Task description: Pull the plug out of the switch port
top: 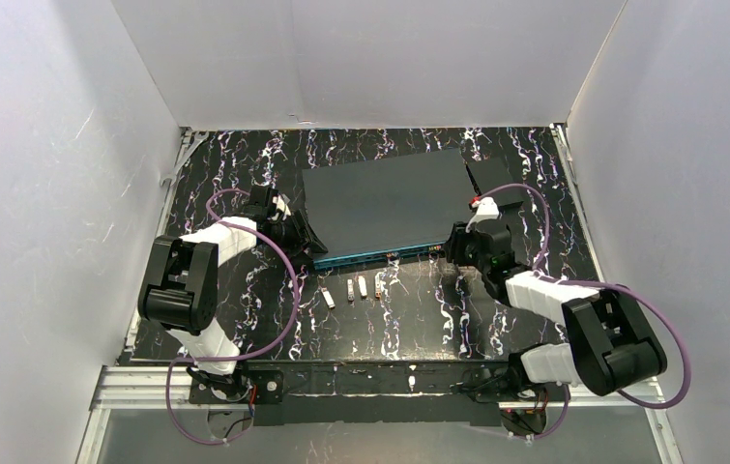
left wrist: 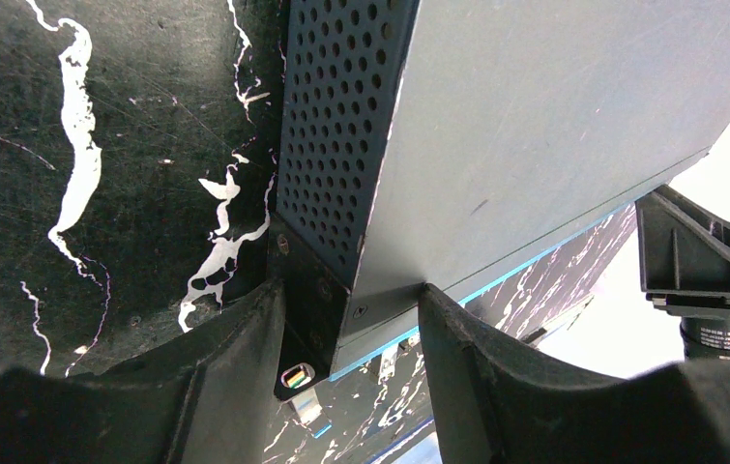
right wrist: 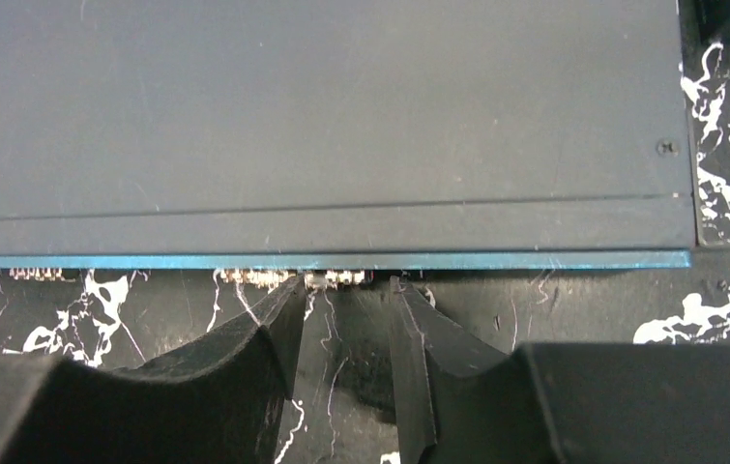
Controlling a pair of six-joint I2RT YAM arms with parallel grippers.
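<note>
The dark switch (top: 390,198) with a blue front edge lies at the table's middle. Small metallic plugs (right wrist: 254,277) stick out from under that edge in the right wrist view; their ports are hidden by the top cover. My right gripper is part open at the front edge, with a plug end (right wrist: 341,277) just beyond the gap between its fingertips. Whether it touches the plug cannot be told. In the left wrist view my left gripper is part open, one finger on each side of the switch's front left corner.
Several loose plugs (top: 363,287) lie on the black marbled table (top: 409,324) in front of the switch. A flat dark panel (top: 496,179) rests beside its right end. Purple cables (top: 295,300) run along both arms.
</note>
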